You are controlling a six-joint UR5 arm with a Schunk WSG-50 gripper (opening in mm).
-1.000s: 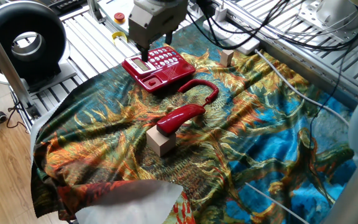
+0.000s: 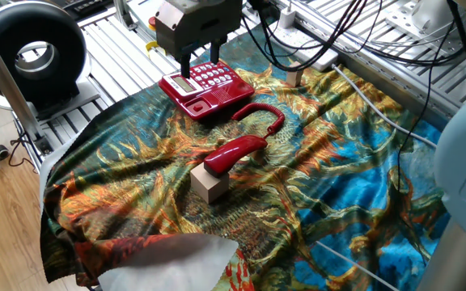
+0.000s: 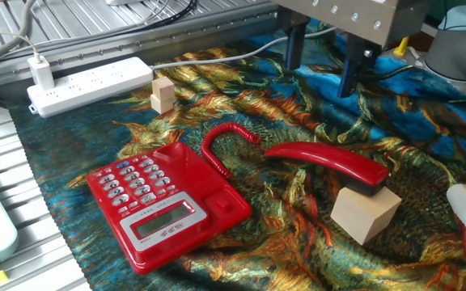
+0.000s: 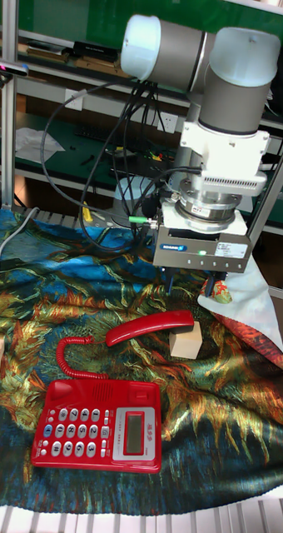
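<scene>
A red telephone base (image 3: 168, 208) with silver keys and a small display lies flat on the patterned cloth. Its red handset (image 3: 330, 158) is off the base, one end propped on a pale wooden cube (image 3: 366, 214) and tilted. A coiled red cord (image 3: 210, 147) runs from base to handset. My gripper (image 4: 188, 294) hangs in the air with its two dark fingers well apart and nothing between them. It is clear of the handset and the cube, seen beyond the handset in exterior views 2 and 3.
Two small wooden blocks (image 3: 162, 95) stand near a white power strip (image 3: 91, 87) at the cloth's edge. The patterned cloth (image 2: 136, 174) is wrinkled, with a pale folded-over corner (image 2: 176, 263). Cables loop beside the arm. Open cloth surrounds the cube.
My gripper has turned: its fingers, nearly in line before, now show side by side. It has also shifted slightly left in exterior view 1. The phone, handset and cube have stayed put.
</scene>
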